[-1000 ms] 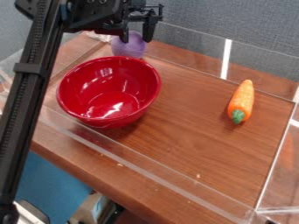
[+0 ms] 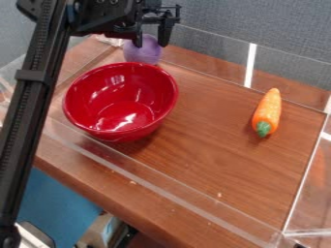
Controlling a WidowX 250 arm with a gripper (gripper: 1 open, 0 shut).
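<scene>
My black gripper point(image 2: 151, 27) is at the top of the view, its dark fingers beside the upper part of a purple round object point(image 2: 142, 52) behind the red bowl. Whether the fingers are open or shut on it I cannot tell. The red bowl point(image 2: 120, 102) sits empty on the left of the wooden table. An orange carrot point(image 2: 268, 112) with a green end lies on the right.
A clear low wall borders the wooden table point(image 2: 207, 174). My black arm runs down the left edge of the view. The middle and front right of the table are free.
</scene>
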